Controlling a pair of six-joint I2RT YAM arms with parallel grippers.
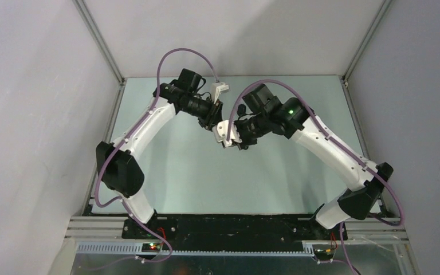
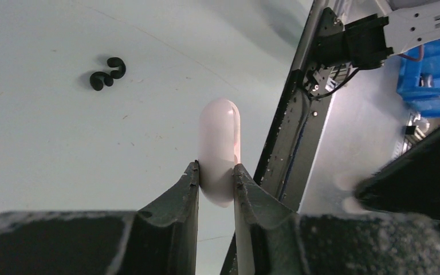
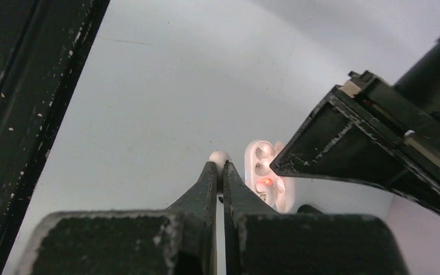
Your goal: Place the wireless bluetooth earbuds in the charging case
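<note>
In the left wrist view my left gripper is shut on the pale pinkish-white charging case (image 2: 217, 132). The right wrist view shows the case's open face, with several rounded hollows and a red light in one. A small white earbud (image 3: 219, 157) pokes out between the fingertips of my right gripper, which is shut on it; most of it is hidden. It is just left of the case in that view, with a narrow gap in the picture. From above, the arms hide the case.
Two black hooked pieces (image 2: 107, 73) lie on the pale table below the grippers. The two arms nearly meet mid-table, while the front of the table (image 1: 223, 189) is clear.
</note>
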